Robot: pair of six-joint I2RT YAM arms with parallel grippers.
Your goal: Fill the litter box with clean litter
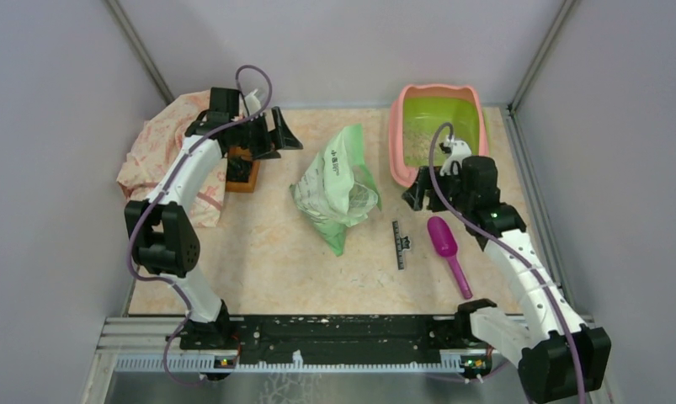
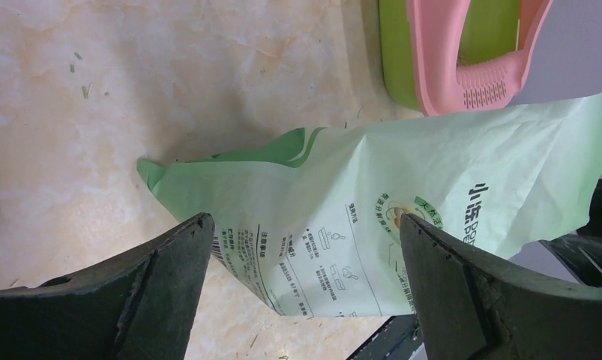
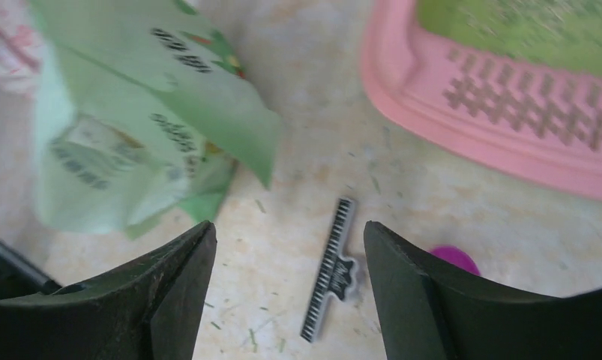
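A green litter bag (image 1: 334,185) stands mid-table, crumpled and open at the top. My left gripper (image 1: 284,135) is open above its left side; the bag fills the left wrist view below the empty fingers. The litter box (image 1: 396,139), pink rim over green, is at the back right with some pale litter on its floor. My right gripper (image 1: 420,189) is open between bag and box, with nothing between its fingers; its wrist view is blurred. A magenta scoop (image 1: 442,237) lies on the table beside it, in front of the box.
A patterned cloth (image 1: 149,160) covers the left end, by a small wooden box (image 1: 240,185) with dark contents. A black-and-silver strip (image 1: 399,248) lies right of the bag. The front middle of the table (image 1: 309,286) is clear.
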